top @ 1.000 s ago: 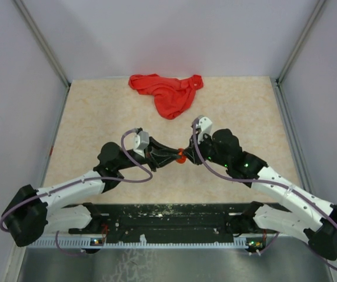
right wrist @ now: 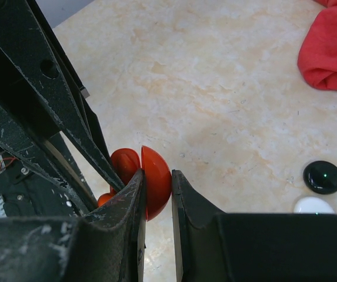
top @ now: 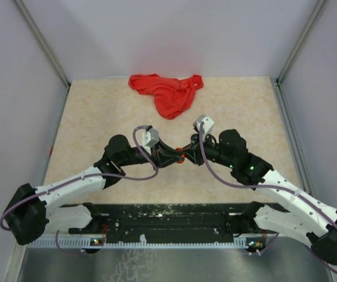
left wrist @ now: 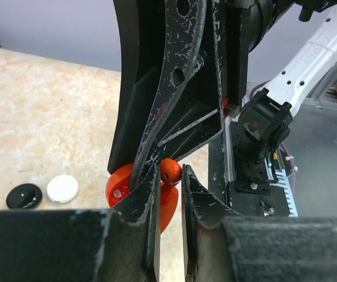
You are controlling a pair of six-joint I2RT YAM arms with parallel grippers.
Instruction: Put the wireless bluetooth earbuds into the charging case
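Both grippers meet over the middle of the mat. In the top view the red case (top: 180, 154) sits between my left gripper (top: 174, 156) and my right gripper (top: 189, 151). My right gripper is shut on the open red case (right wrist: 156, 182). In the left wrist view a small red earbud (left wrist: 170, 170) is at the fingertips of my left gripper, against the case (left wrist: 121, 183); whether those fingers grip it I cannot tell.
A black disc (right wrist: 322, 177) and a white disc (right wrist: 313, 205) lie on the mat. A red cloth (top: 171, 94) lies at the back. The mat's sides are clear.
My left gripper and its arm have shifted slightly, staying at the case. The right gripper has moved a little to the right since a second ago.
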